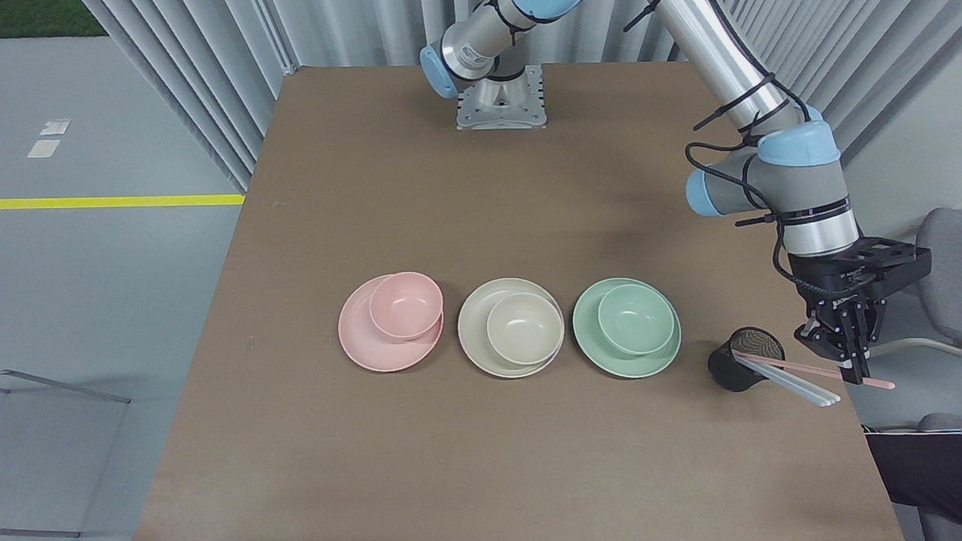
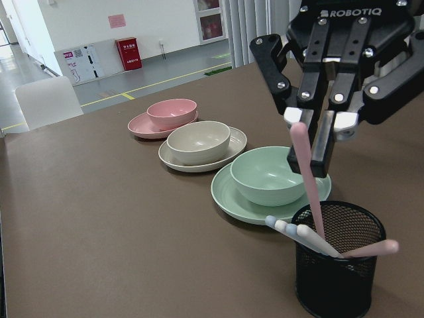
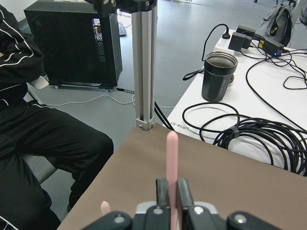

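A black mesh pen holder (image 2: 334,288) stands near the table's right edge, holding several chopsticks, pink and pale. My gripper (image 2: 311,149) is just above it, its fingers closed on an upright pink chopstick (image 2: 313,199), whose lower part is down in the holder. The wrist view shows this pink chopstick (image 3: 172,158) rising between the fingers. Three bowl-on-plate sets stand in a row left of the holder in the front view: pink (image 1: 406,303), cream (image 1: 524,326) and green (image 1: 636,317).
The table (image 1: 469,433) is bare in front of and behind the dishes. My arm's base (image 1: 500,116) is at the back edge. In the wrist view a seated person (image 3: 57,148) is close to the table edge, with coiled cables (image 3: 261,139) on a white table beside it.
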